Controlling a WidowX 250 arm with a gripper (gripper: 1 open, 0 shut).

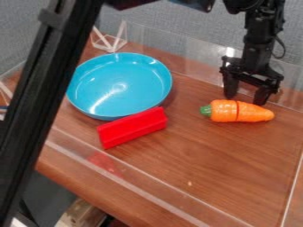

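A toy carrot [236, 112] lies on the wooden table at the right, its green top pointing left. My black gripper [246, 89] stands just above and behind it, fingers pointing down and apart, with nothing visible between them. The carrot lies in front of the fingers, not held. A blue round plate [120, 86] sits to the left, with a red block [130, 128] in front of it.
Clear panels [182, 50] border the table, with a white wire object [106, 42] behind the plate. The front middle of the table [196, 177] is bare. A dark post crosses the left side of the view.
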